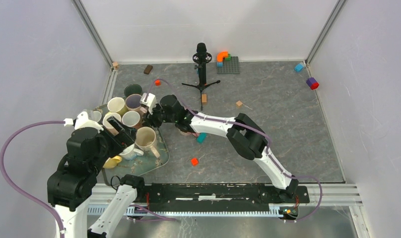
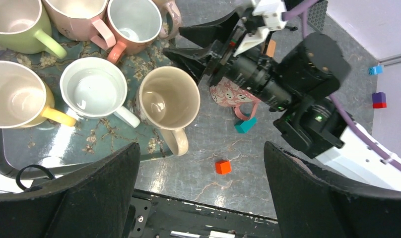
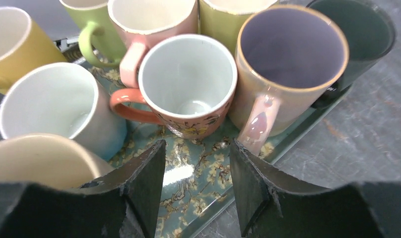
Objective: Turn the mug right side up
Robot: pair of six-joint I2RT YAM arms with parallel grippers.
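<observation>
In the right wrist view, upright mugs crowd the tray [image 3: 178, 208]: a floral mug with an orange handle [image 3: 188, 119], a tall mug with a pink handle [image 3: 293, 99], and others. My right gripper is part open above the tray's bare floor before them, nothing between its fingers. A pink patterned mug [image 2: 222, 95] on the grey floor beside the tray is partly under the right arm in the left wrist view; its orientation is unclear. My left gripper hangs open above the tray's near side, beside a tall cream mug [image 2: 166, 99].
An orange cube [image 1: 194, 161] and a teal block [image 2: 245, 125] lie right of the tray. A black stand [image 1: 201, 69] is at the back, near a grey baseplate [image 1: 231, 67]. The floor's right half is mostly clear.
</observation>
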